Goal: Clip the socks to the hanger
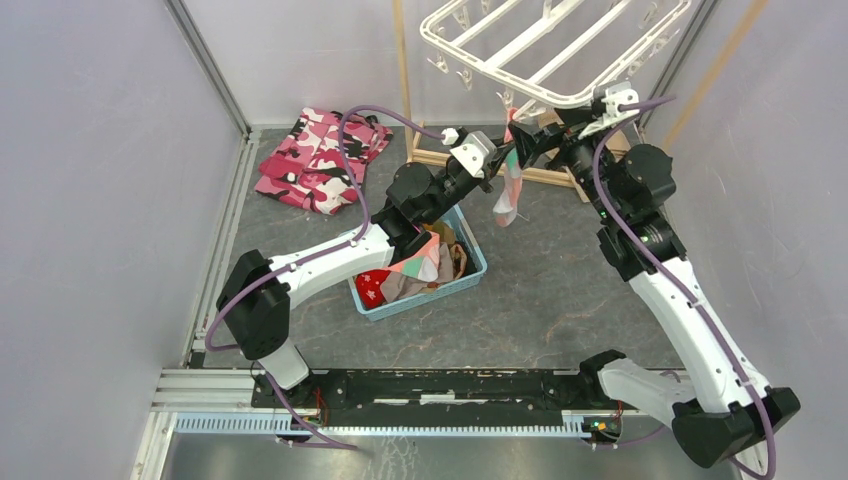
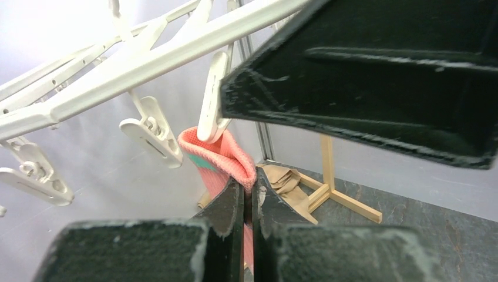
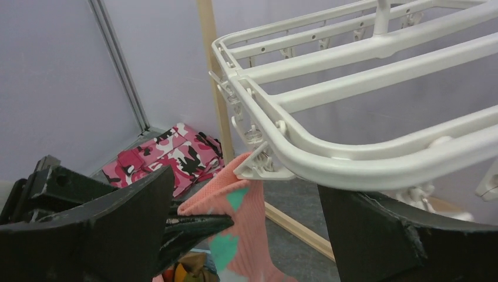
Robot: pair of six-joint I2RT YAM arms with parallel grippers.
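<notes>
A pink sock with green patches (image 1: 511, 190) hangs below the front edge of the white hanger (image 1: 500, 72). My left gripper is shut on the sock's cuff, the fabric pinched between its fingertips. In the left wrist view a white clip (image 2: 211, 100) overlaps the cuff's upper corner; in the right wrist view that clip (image 3: 264, 166) sits on the cuff's edge, and the sock (image 3: 238, 220) drops beneath it. My right gripper stands open, its fingers wide apart, with the clip and sock visible in the gap and touching neither finger.
Free clips (image 2: 154, 130) dangle along the hanger's rim. A blue basket (image 1: 420, 292) of socks stands under my left arm. Folded pink camouflage cloth (image 1: 325, 160) lies at the back left. Wooden stand pieces (image 1: 545, 176) are behind the sock; the floor front right is bare.
</notes>
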